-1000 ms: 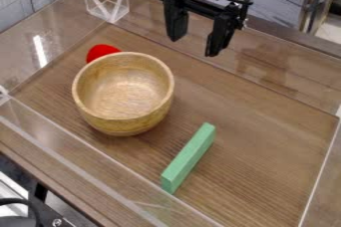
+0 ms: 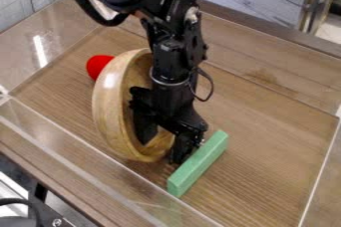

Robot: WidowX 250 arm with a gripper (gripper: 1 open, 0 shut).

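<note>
The black gripper is low at the front centre of the table, in front of and partly over the tan wooden bowl, which stands steeply tilted. A green bar lies just right of the gripper. The fingertips are dark and crowded against the bowl, so their grasp is unclear. A red object sits behind the bowl at the left, partly hidden.
The wooden tabletop is clear to the right and at the back. A transparent edge runs along the front left, and a rail stands at the back right.
The arm has come down from the back to the front centre. The bowl has gone from lying flat to steeply tilted.
</note>
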